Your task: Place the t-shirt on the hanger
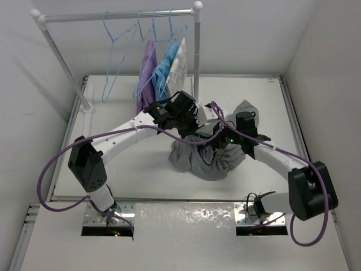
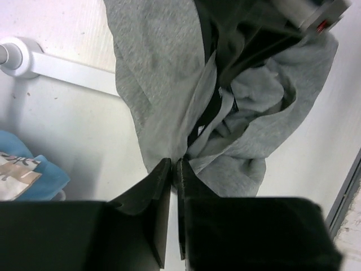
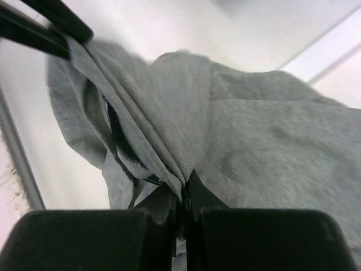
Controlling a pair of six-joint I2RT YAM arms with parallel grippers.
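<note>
The grey t-shirt [image 1: 206,164] lies bunched on the table below both arms. My left gripper is shut on a fold of its cloth, seen in the left wrist view. In the right wrist view, my right gripper pinches a gathered ridge of the same grey fabric [image 3: 169,113]. The left fingers [image 3: 67,22] show at that view's upper left, with cloth stretched from them to the right tips. From above, the arms cover the middle of the shirt. An empty blue hanger [image 1: 110,68] hangs at the rack's left side.
The rack's bar [image 1: 118,16] spans the back left. Hung on it are a purple garment [image 1: 148,73], a blue one [image 1: 163,70] and a patterned one [image 1: 177,68], close behind my left arm. Bare table [image 1: 135,169] shows at the front left.
</note>
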